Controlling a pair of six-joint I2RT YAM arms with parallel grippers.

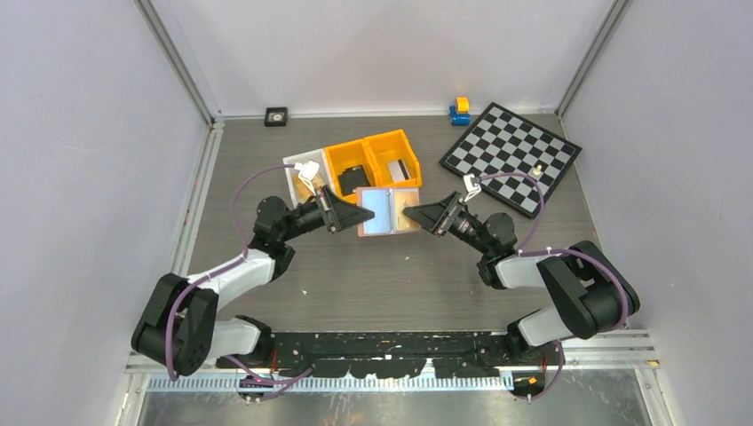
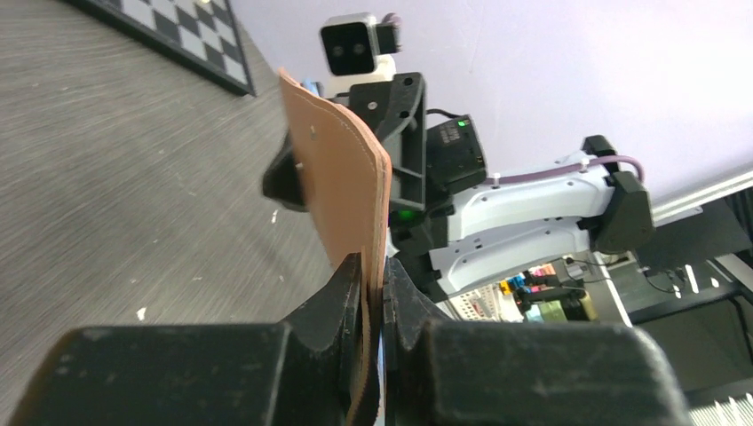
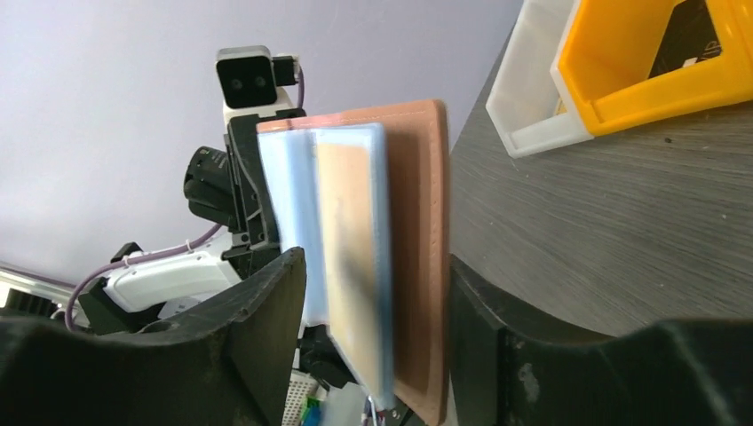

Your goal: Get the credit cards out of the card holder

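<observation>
The brown card holder (image 1: 364,232) is spread open between my two grippers, above the table. One half shows pale blue (image 1: 376,202), the other a tan card face (image 1: 406,200). My left gripper is shut on the holder's left edge. In the right wrist view, a bluish clear sleeve frames the tan face, with the brown cover (image 3: 422,222) behind it. The right gripper is part open, its fingers (image 3: 275,297) on either side of the holder's right half; a gap shows on the sleeve side.
Orange bins (image 1: 365,143) stand behind the holder, with a dark item (image 1: 353,180) and flat cards (image 1: 399,170) inside. A white bin (image 1: 289,163) adjoins them. The chessboard (image 1: 511,153) lies at the back right. The front table is clear.
</observation>
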